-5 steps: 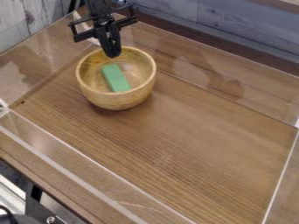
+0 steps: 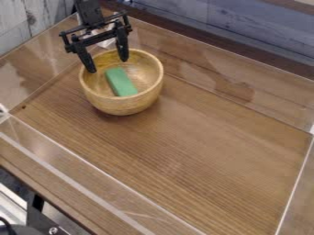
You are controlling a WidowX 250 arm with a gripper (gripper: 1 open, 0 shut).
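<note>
A pale yellow bowl (image 2: 138,103) sits on the wooden table at the upper left of the camera view, with a green block (image 2: 120,83) lying inside it. My black gripper (image 2: 105,60) is open over the bowl's back left part, its two fingers spread apart, one reaching down near the left rim. Nothing shows held between them.
The wooden table (image 2: 196,165) is bare to the right and in front of the bowl. A blue wall (image 2: 233,23) runs along the back right, and a pale edge bounds the table at the left.
The gripper's fingers have spread wider and now sit lower and to the left over the bowl's rim. The bowl and green block look about where they were.
</note>
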